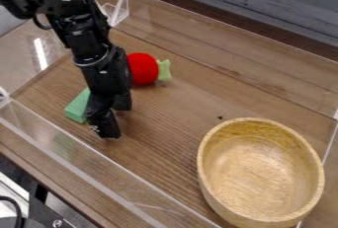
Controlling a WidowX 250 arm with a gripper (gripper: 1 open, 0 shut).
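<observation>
My black gripper (111,116) is low over the wooden tabletop, left of centre, with its fingers open. A green object (79,105) lies at its left side, partly hidden behind the fingers; I cannot tell whether they touch it. Just behind the gripper is a red round object (142,66) with a pale green part at its right, partly covered by the arm.
A large yellow bowl (260,170) stands at the front right. The middle and back right of the wooden table (238,74) are clear. A pale edge runs along the left, and a grey wall or ledge is at the back.
</observation>
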